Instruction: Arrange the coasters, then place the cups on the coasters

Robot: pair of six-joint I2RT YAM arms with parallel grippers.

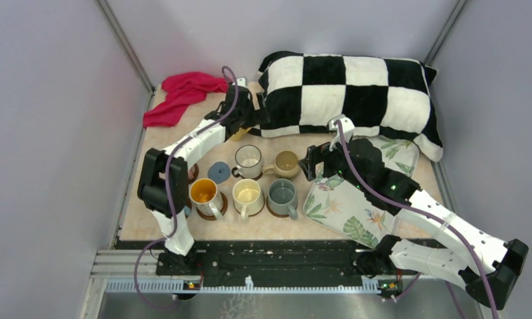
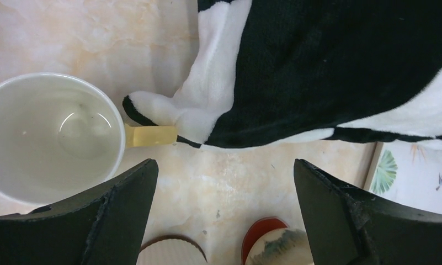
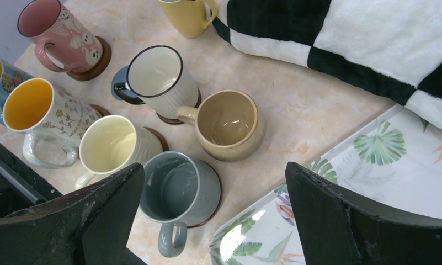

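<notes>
A yellow cup with a pale inside [image 2: 47, 138] is at the left of the left wrist view, its yellow handle [image 2: 152, 136] pointing right; the right wrist view shows the cup's yellow side [image 3: 186, 17]. My left gripper [image 1: 262, 109] is open near that cup, by the pillow, with nothing between its fingers. The flat blue coaster [image 1: 219, 172] lies bare beside a white black-rimmed mug [image 3: 155, 74]. A tan cup [image 1: 286, 164] stands right of that mug. Open and empty, my right gripper [image 1: 311, 163] hangs just right of the tan cup.
Cream [image 1: 248, 194], grey [image 1: 282, 195] and orange-lined [image 1: 204, 193] mugs stand in front on brown coasters. Pink [image 3: 44, 25] and blue [image 3: 8, 80] mugs are farther left. A checkered pillow [image 1: 346, 86] fills the back; a leaf-patterned tray [image 1: 346, 209] lies right, a red cloth [image 1: 180, 96] back left.
</notes>
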